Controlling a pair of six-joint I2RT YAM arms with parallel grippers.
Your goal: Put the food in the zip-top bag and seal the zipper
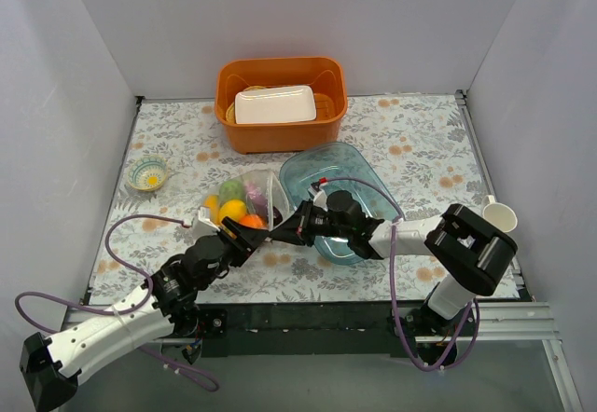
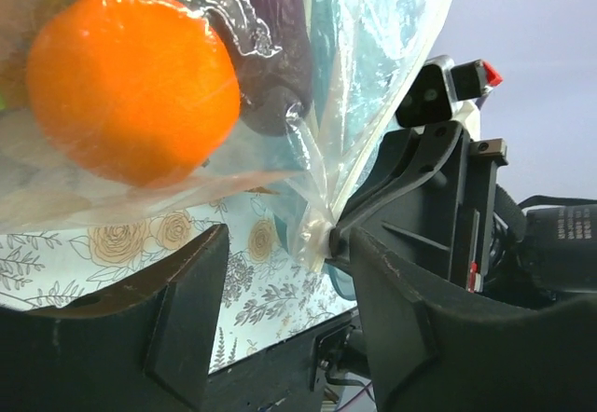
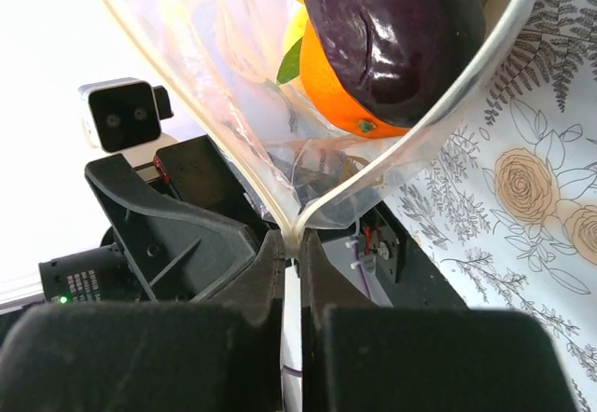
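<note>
Inside the clear zip top bag (image 3: 201,53) lie an orange (image 2: 131,86), a dark eggplant (image 3: 396,34), a yellow fruit (image 1: 232,210) and a green one (image 1: 232,191). The bag's mouth faces right, its two zipper edges spread apart and meeting at the near corner. My right gripper is shut on that corner of the zip top bag. Just to its left, my left gripper stands open, with tablecloth and a bit of the bag's edge visible beyond its fingers (image 2: 191,272). Nothing is gripped there.
A blue-tinted tray (image 1: 347,162) lies partly under the right arm. Behind stands an orange bin (image 1: 280,137) holding a white container (image 1: 275,104). A patterned bowl (image 1: 147,175) sits at the left, a white mug (image 1: 500,214) at the right edge. The far right tablecloth is clear.
</note>
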